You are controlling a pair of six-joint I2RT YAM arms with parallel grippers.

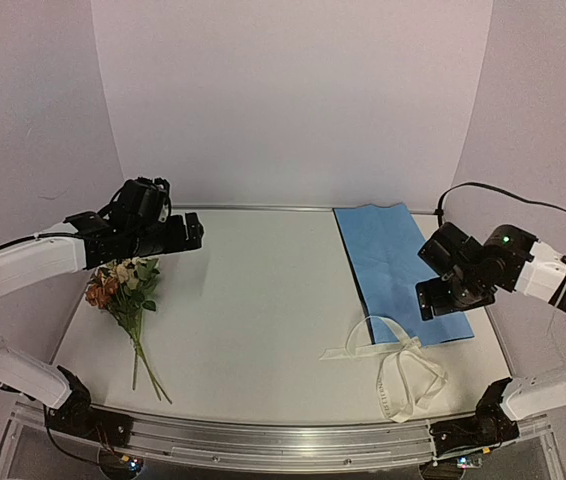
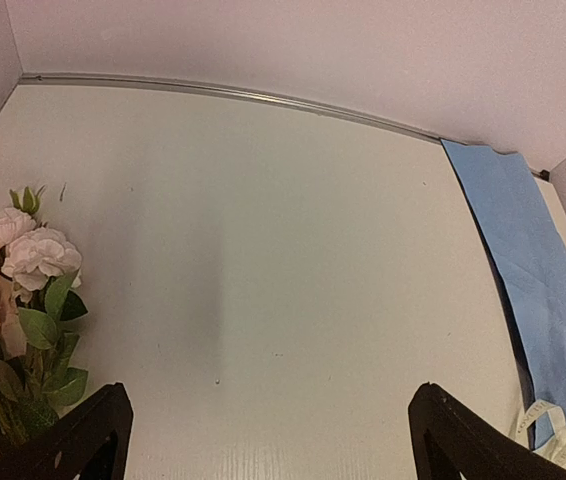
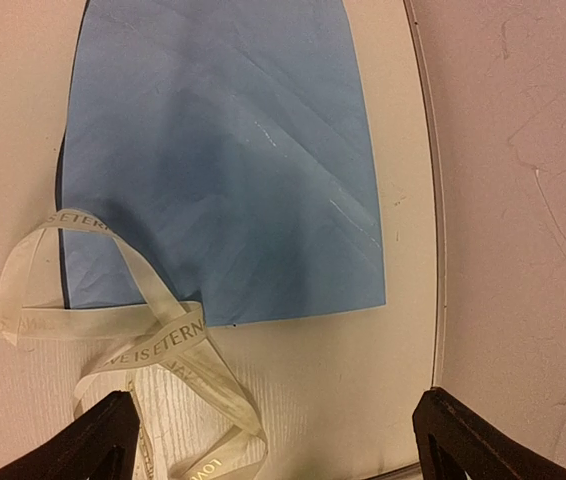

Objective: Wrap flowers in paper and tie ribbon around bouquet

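Observation:
The bouquet of fake flowers (image 1: 123,290) lies at the left of the table, blooms toward the back and bare stems toward the front edge. In the left wrist view its pale roses (image 2: 39,258) and leaves fill the left side. My left gripper (image 1: 195,231) hangs above and to the right of the blooms, open and empty. A blue wrapping sheet (image 1: 393,260) lies flat at the right. Over its near edge curls a loose cream ribbon (image 1: 403,345) with printed lettering, legible in the right wrist view. Above the sheet's right part, my right gripper (image 1: 425,300) is open, holding nothing.
Between the bouquet and the blue sheet, the white table (image 1: 253,310) is bare. Walls close it in at the back and both sides, and a metal rail (image 1: 263,438) runs along the front.

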